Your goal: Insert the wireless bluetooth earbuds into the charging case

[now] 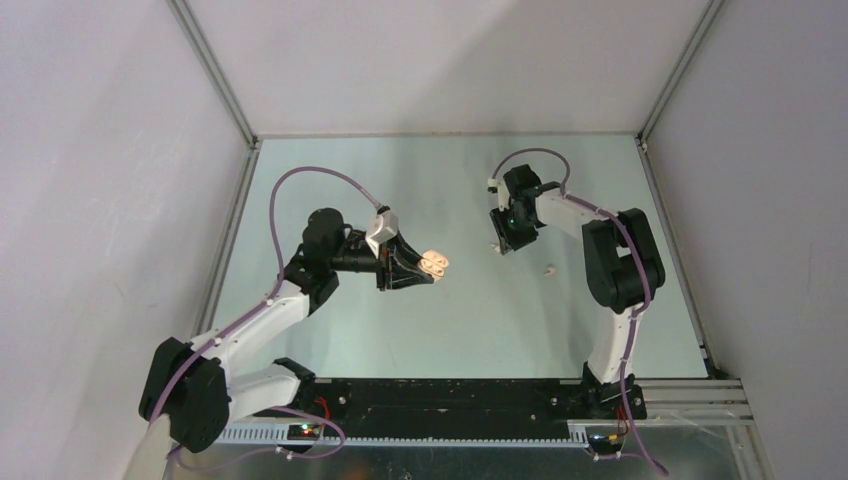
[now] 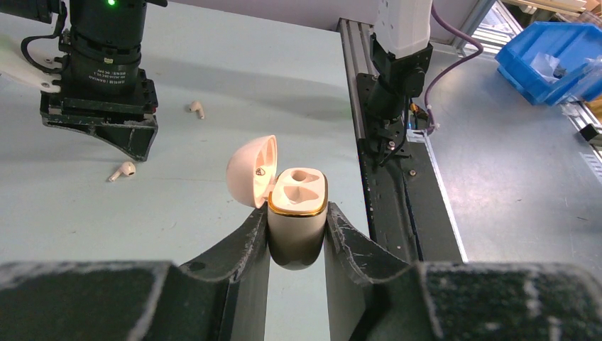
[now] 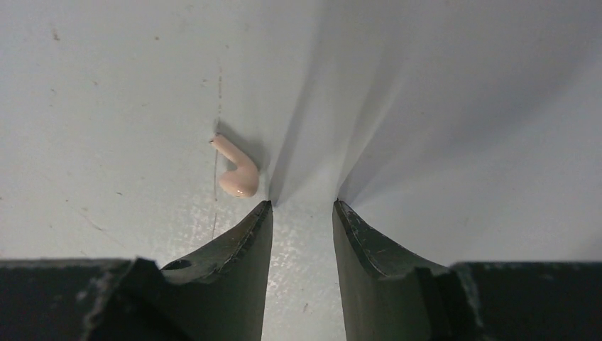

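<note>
My left gripper is shut on the pale pink charging case (image 2: 295,238), holding it upright above the table. The case's lid (image 2: 254,170) stands open, and both of its slots look empty. One earbud (image 3: 239,170) lies on the table, just ahead and to the left of the right gripper's fingertips in the right wrist view. My right gripper hangs low over the table, part open with only bare table between its fingers. The other earbud (image 1: 550,270) rests nearer the front, clear of the right arm; the left wrist view shows this earbud (image 2: 197,109) too.
Around the two earbuds the pale table (image 1: 450,330) is bare. In the left wrist view, a blue bin (image 2: 550,60) sits off the table on the far right. Side walls (image 1: 770,200) bound the workspace.
</note>
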